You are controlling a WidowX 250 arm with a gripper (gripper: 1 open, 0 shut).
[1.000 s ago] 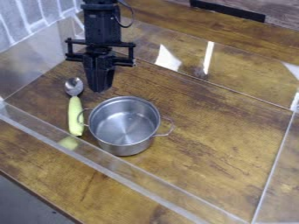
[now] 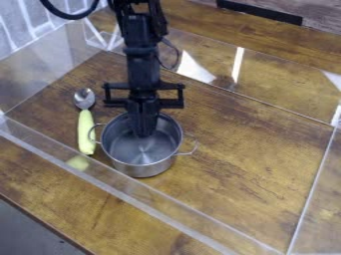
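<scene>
The black gripper (image 2: pixel 140 120) reaches down into a steel pot (image 2: pixel 142 159), its fingertips inside the rim over the back half; it looks shut, and I see nothing held, though the tips are dark against the pot's interior. Left of the pot lies a long pale yellow-green object (image 2: pixel 86 130), with a metal spoon (image 2: pixel 84 98) just behind it.
The wooden table (image 2: pixel 246 159) is clear to the right of the pot. Transparent panels border the area at the front, sides and back. A white slatted object (image 2: pixel 30 30) stands at the back left.
The gripper has moved right and down, from above and behind the pot to inside its rim. The pot and the objects beside it lie as before.
</scene>
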